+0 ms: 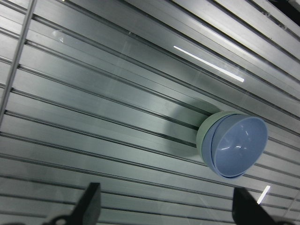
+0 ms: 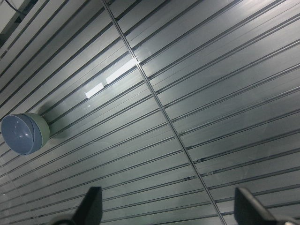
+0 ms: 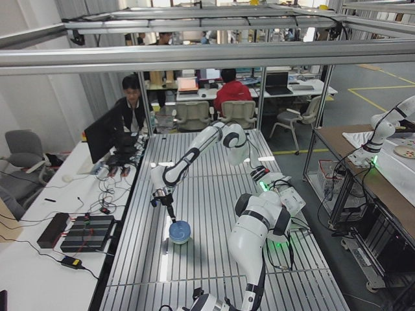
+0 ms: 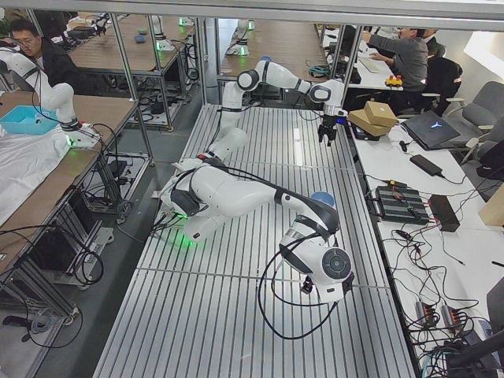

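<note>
Two blue bowls sit nested in a pale green one on the slatted metal table. They appear at the right of the left wrist view and the left of the right wrist view. My right gripper hangs above the table beside the bowls, at the far side in the camera left view. My left gripper is at the far end in the camera right view, apart from them. Both wrist views show widely spaced fingers with nothing between them.
A white desk with monitor, black boxes and cables runs along one side. A brown table with another arm stands opposite. Arm bases and cables occupy that side of the metal table; its middle around the bowls is largely clear.
</note>
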